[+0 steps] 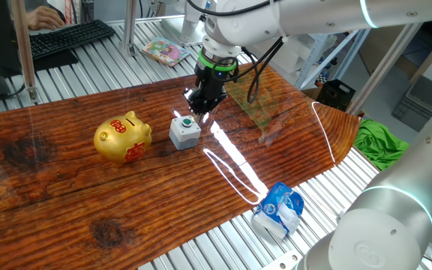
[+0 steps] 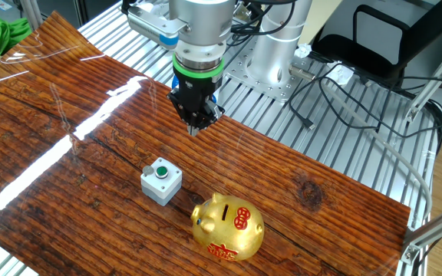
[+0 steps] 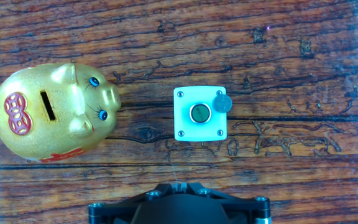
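Note:
A golden piggy bank (image 3: 55, 112) with red markings stands on the wooden board, its dark slot facing up. Beside it, a small white box (image 3: 184, 127) carries a green round button (image 3: 200, 113). A grey coin (image 3: 222, 103) lies at one corner of the box top, jutting slightly past its edge; exterior view 2 also shows this coin (image 2: 148, 171). My black gripper (image 2: 193, 129) points down above the board, off to one side of the box and apart from it. Its fingertips appear together in the wrist view, and nothing shows between them.
A blue-and-white tissue pack (image 1: 280, 208) lies at the edge of the board (image 1: 43, 202). Loose cables (image 2: 367, 115) run over the slatted metal table behind the arm. Around the box and piggy bank, the wood is mostly clear.

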